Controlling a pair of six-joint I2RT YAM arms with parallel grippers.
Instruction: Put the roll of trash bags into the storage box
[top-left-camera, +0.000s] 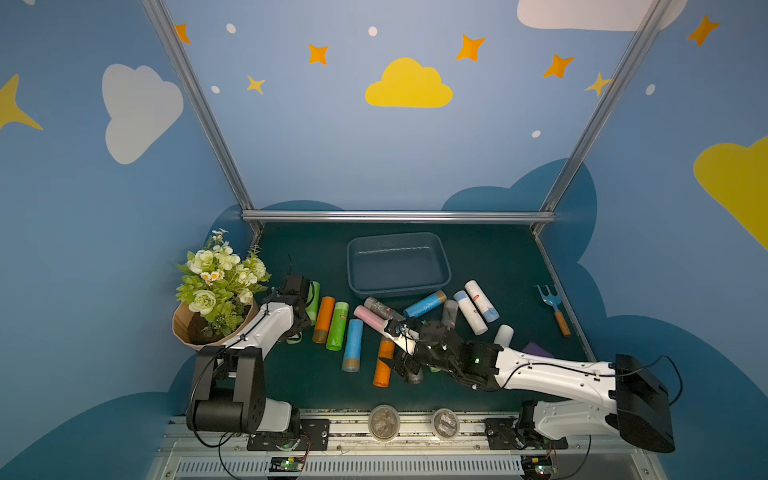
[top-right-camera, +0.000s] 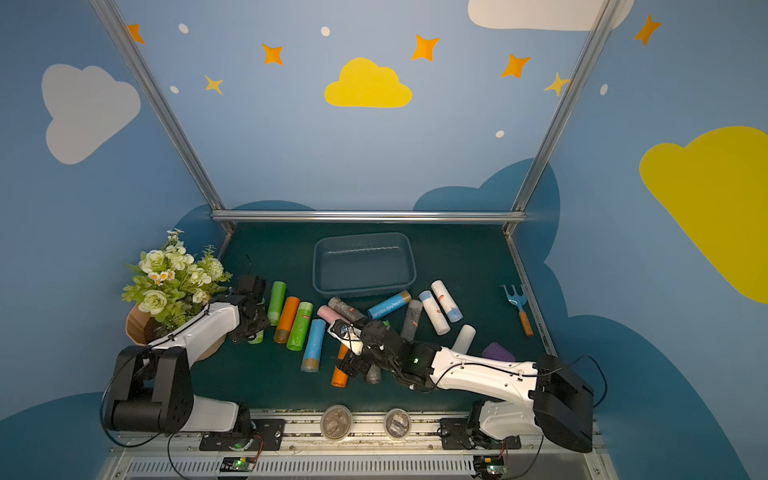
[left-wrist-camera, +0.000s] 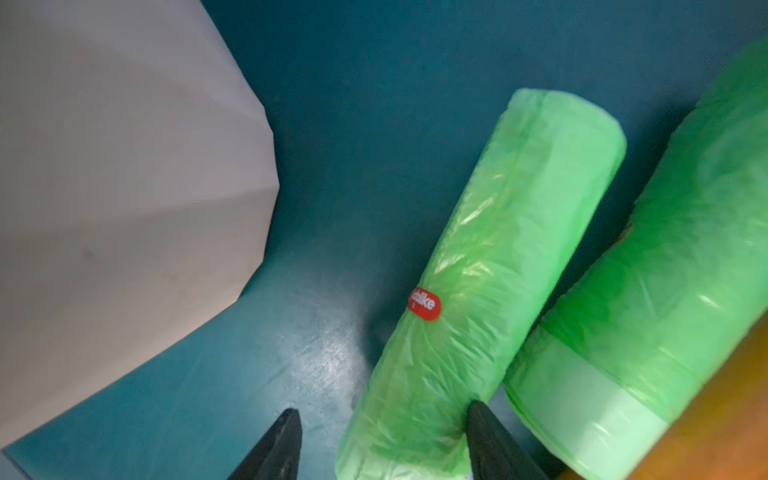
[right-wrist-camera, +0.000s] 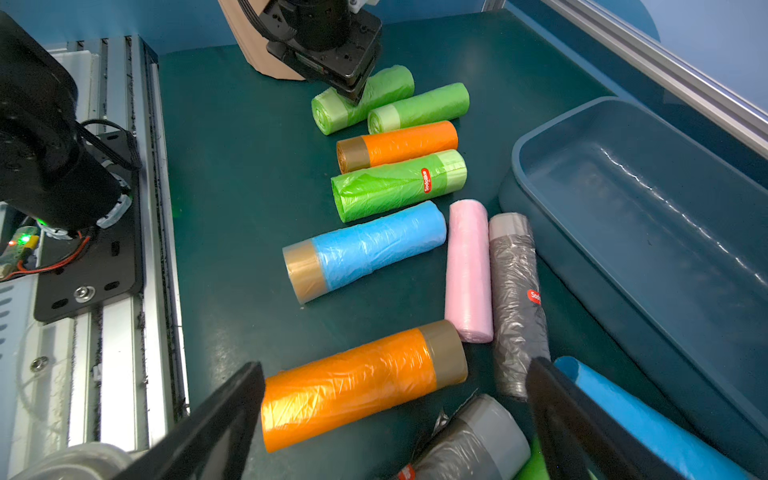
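Observation:
In the left wrist view a green roll with a red label lies on the table. Its near end is between the parted fingers of my left gripper; the right finger overlaps the roll's edge, and a gap shows beside the left one. Other trash-bag rolls lie about: orange, bright green, blue and pink. My right gripper stands open above an orange roll and a grey roll, holding nothing. The blue-grey storage box is empty behind the rolls.
A paper-wrapped flower pot stands close to my left arm; its side fills the left of that wrist view. White rolls and a small garden fork lie at the right. Table is free on both sides of the box.

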